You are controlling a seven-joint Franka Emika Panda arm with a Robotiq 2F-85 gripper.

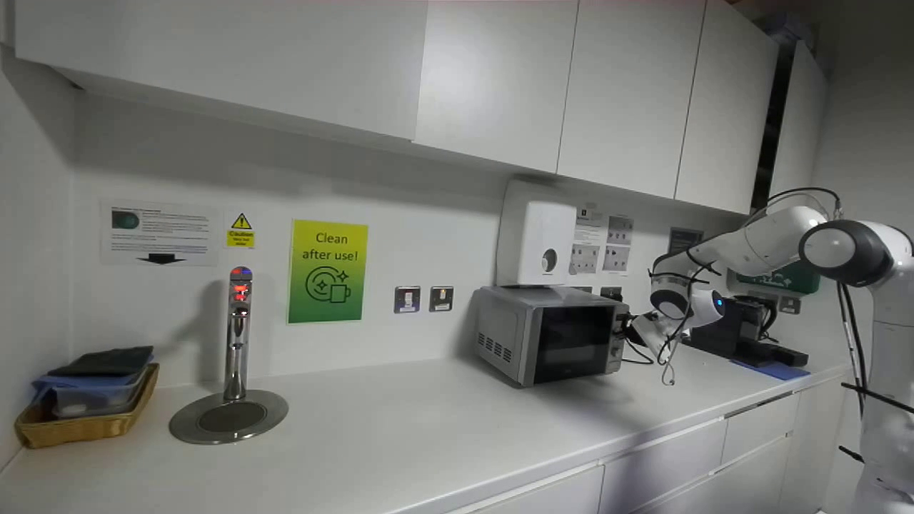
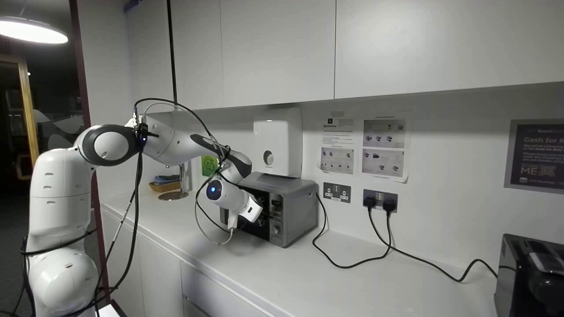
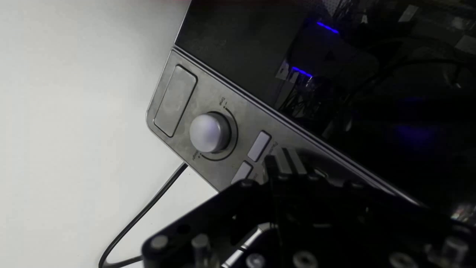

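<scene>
A grey microwave with a dark glass door stands on the counter, its door closed. In the wrist view its control panel shows a round knob, a large flat button and small oblong buttons. My gripper is shut, its fingertips side by side with nothing visible between them. They sit over the panel beside the small buttons, hiding part of it; whether they touch it I cannot tell. In exterior view 2 the white hand is in front of the panel and hides the fingers.
A paper towel dispenser hangs just above the microwave. A black power cable lies on the counter, and a dark coffee machine stands to the right. Counter space left of the microwave is clear as far as the tap.
</scene>
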